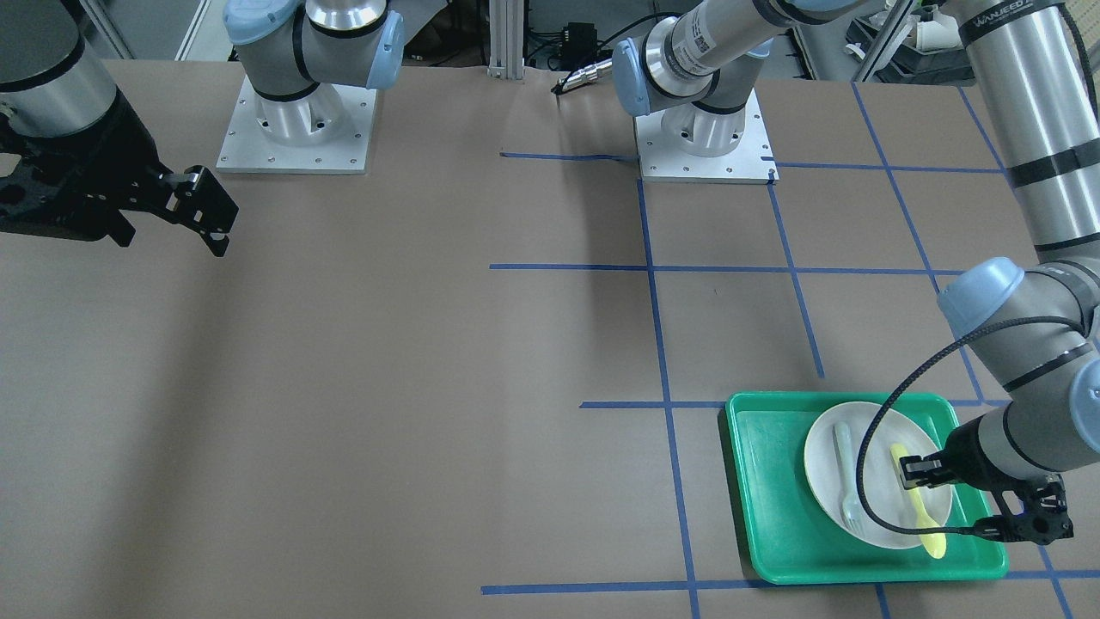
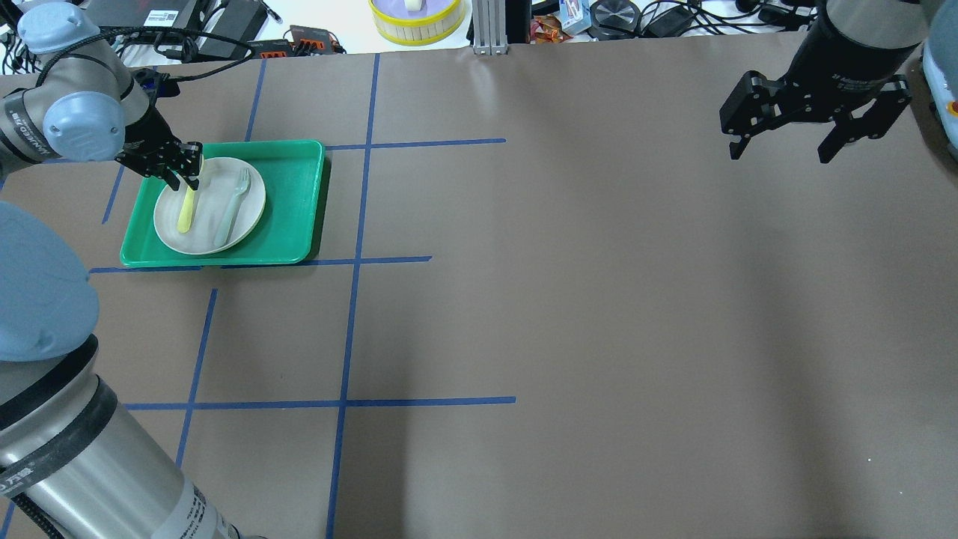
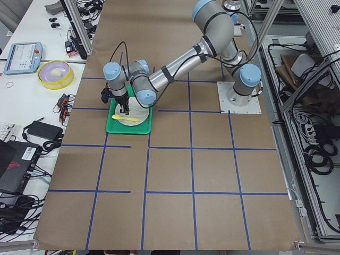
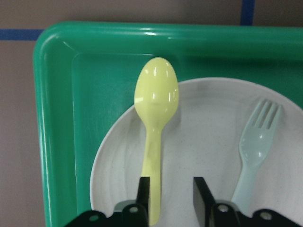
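Observation:
A green tray (image 1: 763, 495) on the table holds a white plate (image 4: 118, 175), on which lie a pale yellow spoon (image 4: 154, 104) and a pale mint fork (image 4: 256, 146). My gripper is open over the plate, one finger by the spoon's handle and the other between spoon and fork, nothing seen held. In the front view the gripper's black body hides part of the spoon's handle, and in the top view it overlaps the plate's upper left.
Another arm's black gripper (image 2: 808, 117) hangs at the far side. The two arms' bases stand at the back in the front view. Most of the brown table (image 2: 611, 314) is bare apart from blue tape lines.

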